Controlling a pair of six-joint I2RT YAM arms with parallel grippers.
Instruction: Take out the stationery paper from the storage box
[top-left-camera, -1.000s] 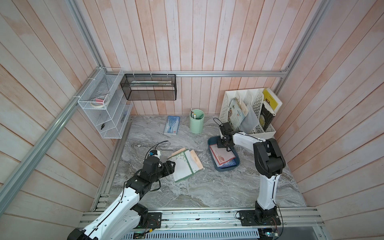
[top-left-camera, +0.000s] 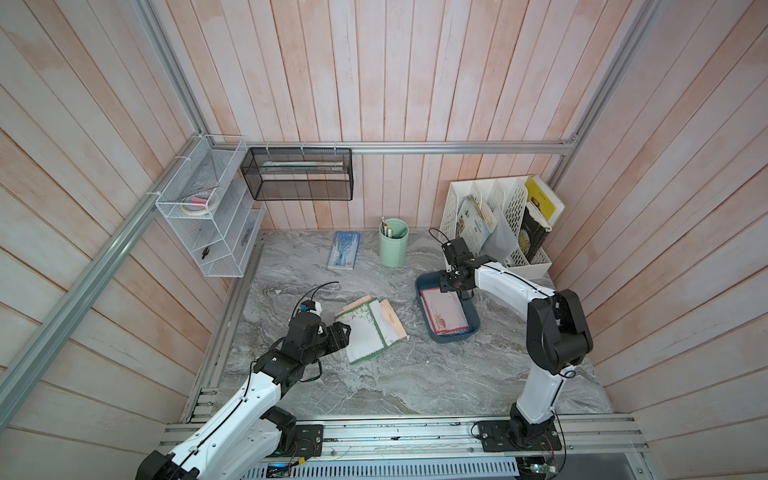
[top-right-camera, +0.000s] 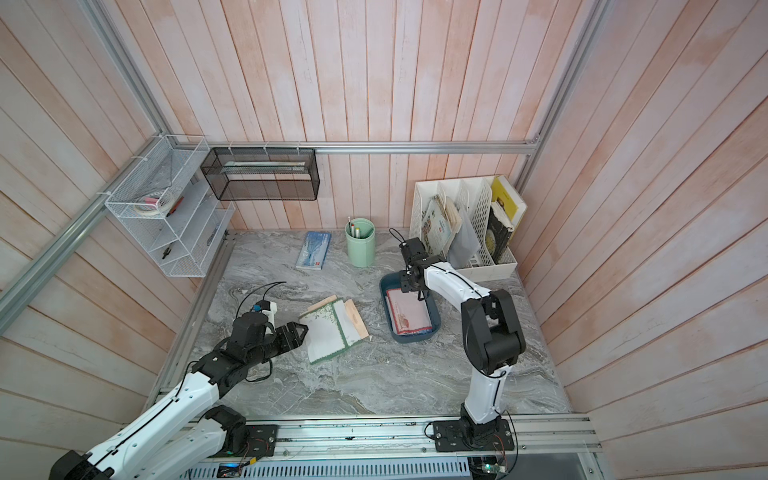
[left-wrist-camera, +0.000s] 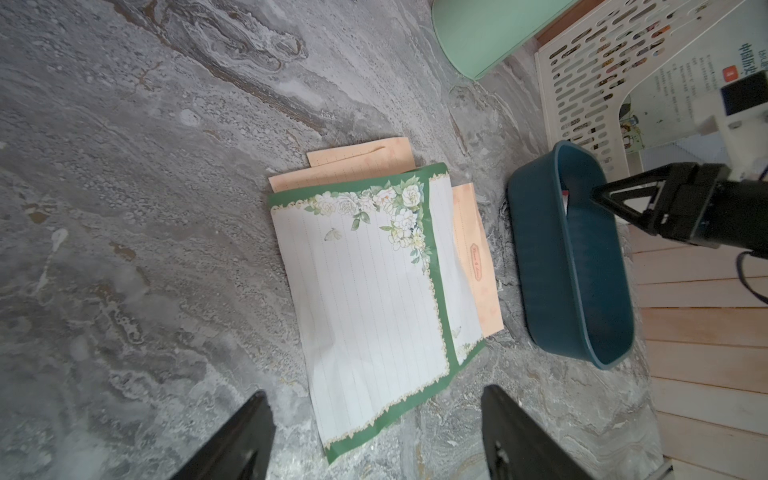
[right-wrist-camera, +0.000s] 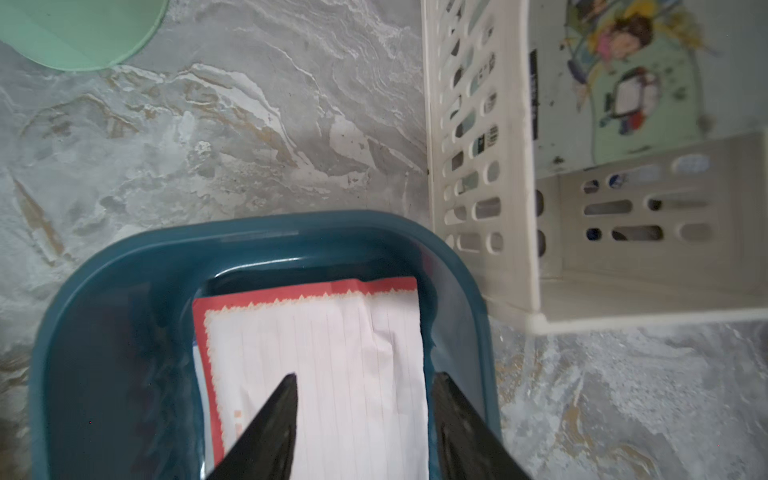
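A dark teal storage box holds red-bordered stationery paper, white in the middle and creased near its top in the right wrist view. My right gripper hovers open over the box's back part, nothing seen between its fingers. Green-bordered sheets with white flowers lie on tan paper left of the box. My left gripper is open above the left part of these sheets, apart from them.
A white perforated file organiser stands behind the box. A mint pen cup and a blue booklet stand and lie at the back. The left front table is mostly clear.
My right arm has shifted rightward and slightly toward the front. The red-bordered paper in the box has shifted, covering blue that showed at its lower right. The left arm is unchanged.
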